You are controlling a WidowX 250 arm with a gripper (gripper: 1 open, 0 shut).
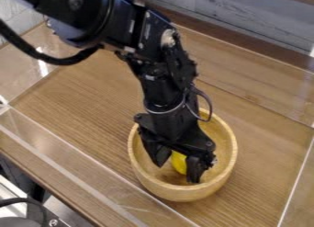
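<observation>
The black gripper [175,160] reaches down into a tan round bowl [145,175] at the centre right of the camera view. Its fingers stand open on either side of a yellow object [179,163] lying in the bowl, which is partly hidden behind the gripper. Whether the fingers touch it is unclear.
The bowl rests on a wooden table [86,102], bare to the left and behind. Clear strips edge the table at the left and right. A grey plank wall [245,19] stands at the back, and dark cables hang at the lower left.
</observation>
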